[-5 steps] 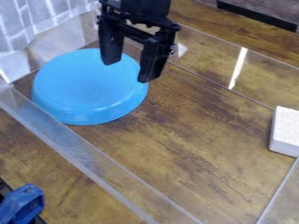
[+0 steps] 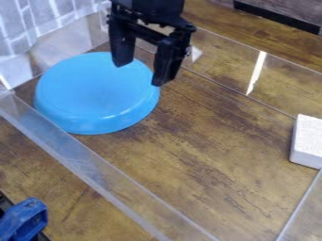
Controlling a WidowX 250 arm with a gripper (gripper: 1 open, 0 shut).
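My black gripper [image 2: 146, 49] hangs open at the top centre of the camera view, its two fingers spread wide, with nothing visible between them. It is over a round, bright blue disc [image 2: 88, 96], like a plate or lid, which lies on the wooden table at the left. The gripper hides part of the disc's back edge; whether it touches the disc I cannot tell.
A white block [image 2: 306, 140] lies at the right edge. A blue object [image 2: 21, 222] sits at the lower left, beside clear plastic walls along the near side. The wooden table [image 2: 220, 141] is otherwise bare right of the disc.
The gripper has shifted slightly upward in the view over the last second. The disc and the other objects have not visibly moved.
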